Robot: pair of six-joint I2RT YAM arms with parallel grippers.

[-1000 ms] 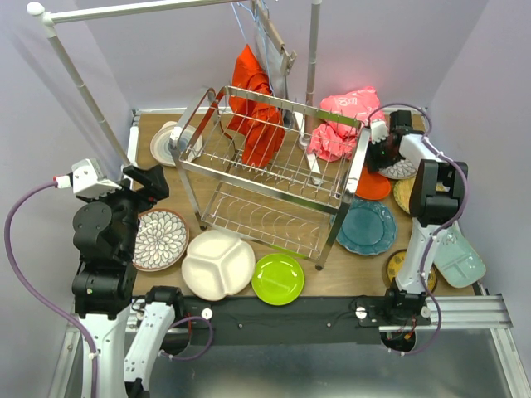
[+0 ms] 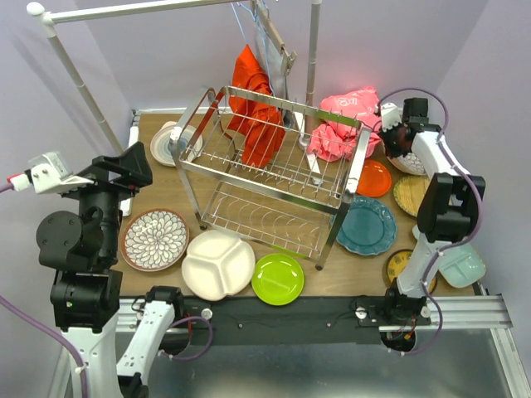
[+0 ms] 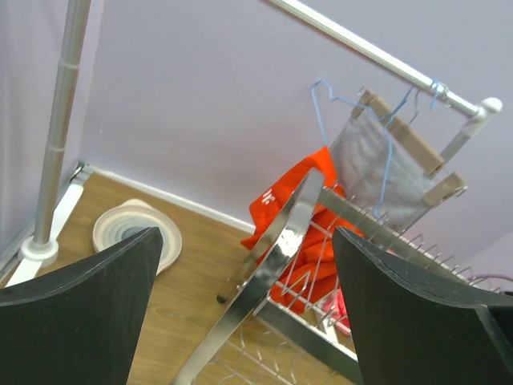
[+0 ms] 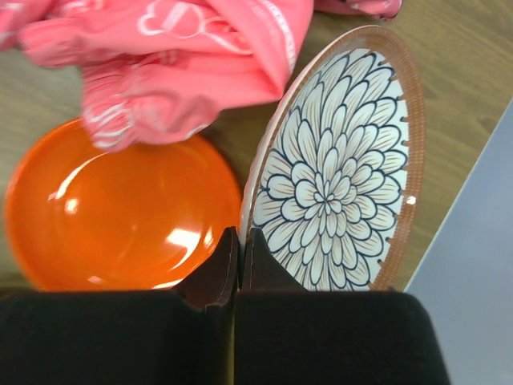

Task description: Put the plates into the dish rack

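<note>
A flower-patterned plate with a brown rim (image 4: 337, 172) stands tilted in the right wrist view, its near edge pinched in my right gripper. From above, that plate (image 2: 408, 162) is mostly covered by the right arm at the back right. The two-tier metal dish rack (image 2: 274, 191) stands mid-table, with no plates visible in it. My left gripper is open and empty, raised on the left side with the rack's end post (image 3: 276, 261) beyond it. An orange plate (image 4: 120, 208) lies flat beside the held one.
Pink cloth (image 2: 344, 124) lies crumpled between rack and right arm; orange-red cloth (image 2: 255, 108) hangs from a hanger behind the rack. Around lie a blue plate (image 2: 367, 225), green plate (image 2: 278, 279), white divided plate (image 2: 218, 264), another flower plate (image 2: 155, 240) and a clear tray (image 2: 461, 264).
My right gripper has risen and shifted right with the flower plate.
</note>
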